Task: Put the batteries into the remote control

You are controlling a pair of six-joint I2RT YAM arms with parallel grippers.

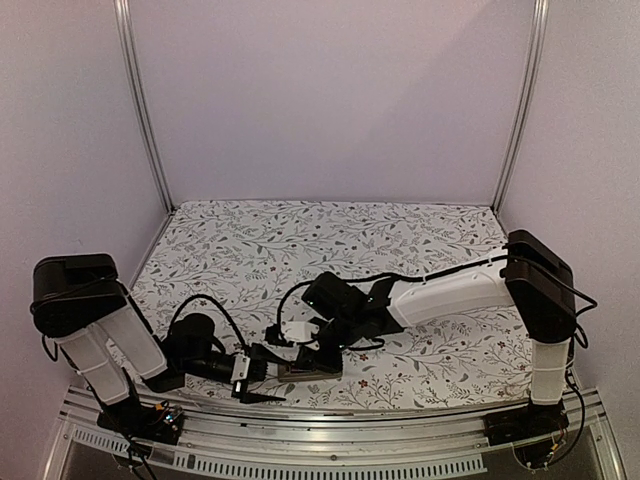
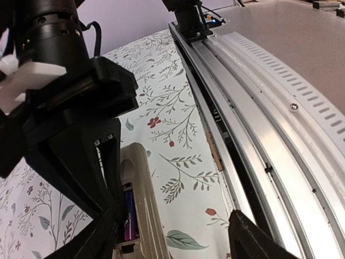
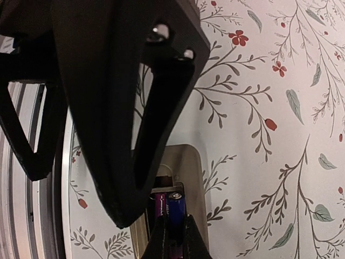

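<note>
The remote control lies back side up near the table's front edge, its battery compartment uncovered. In the right wrist view, a purple battery and a blue battery lie side by side in that compartment. My right gripper is shut on the blue battery from above; its lower end is hidden by the fingers. At the remote's left end, my left gripper stands open. One of its fingers looms over the compartment in the right wrist view. A purple battery also shows beside the right gripper's fingers in the left wrist view.
A metal rail runs along the front, close to the remote. The flower-patterned tabletop is clear behind the arms. Both grippers are crowded close together above the remote.
</note>
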